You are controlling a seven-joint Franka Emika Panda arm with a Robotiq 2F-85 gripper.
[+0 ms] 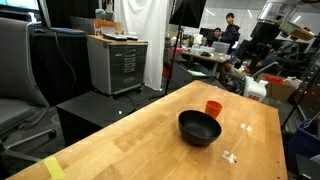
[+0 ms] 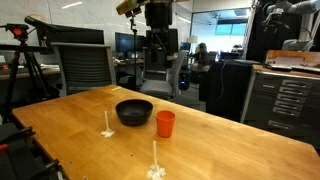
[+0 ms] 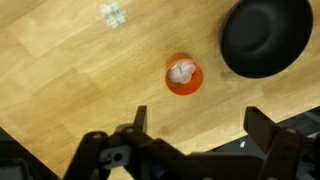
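High above the table, my gripper is open, its two fingers far apart with nothing between them. An orange-red cup point(image 3: 184, 88) stands upright just ahead of the fingers in the wrist view; something whitish lies inside it. Beside the cup is a round black bowl point(image 3: 262, 45), upper right in that view. Exterior view 2 shows the same cup point(image 2: 165, 124) to the right of the bowl point(image 2: 134, 112), a small gap apart. My gripper point(image 2: 157, 48) hangs well above both there.
Small pale items lie on the wooden table, one point(image 2: 155, 172) near the front and another point(image 2: 107, 131) left of the bowl. Bare tabletop point(image 1: 120, 150) spreads across the left in exterior view 1. Drawer cabinets point(image 2: 280, 97) stand behind.
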